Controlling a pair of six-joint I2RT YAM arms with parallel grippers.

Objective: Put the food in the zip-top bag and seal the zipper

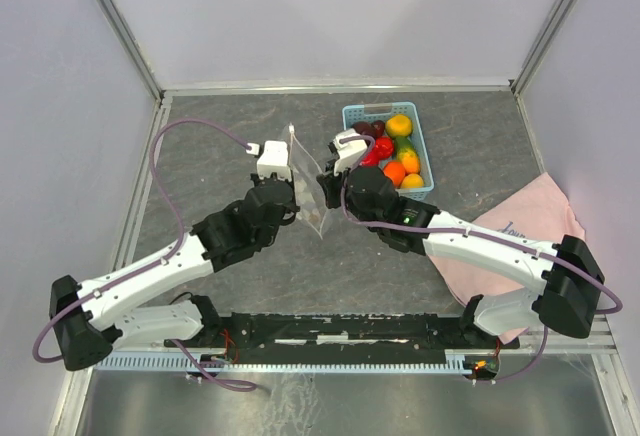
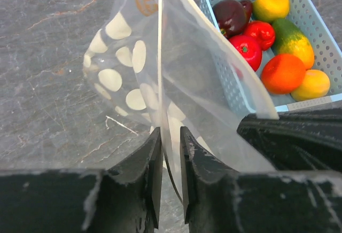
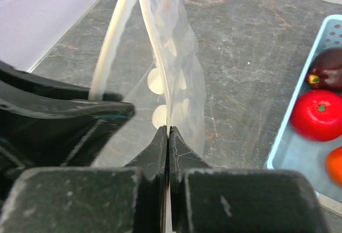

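Observation:
A clear zip top bag with pale oval spots stands upright between my two grippers, its mouth partly spread. In the left wrist view, the bag's near edge runs between the parted fingertips of my left gripper; whether they touch it, I cannot tell. My right gripper is shut on the other edge of the bag. The food lies in a blue basket: red tomatoes, dark eggplants, oranges, and yellow-green fruit. No food shows inside the bag.
The basket stands just behind and right of the bag, close to my right arm. A pink cloth lies at the right edge. Grey tabletop is bare on the left.

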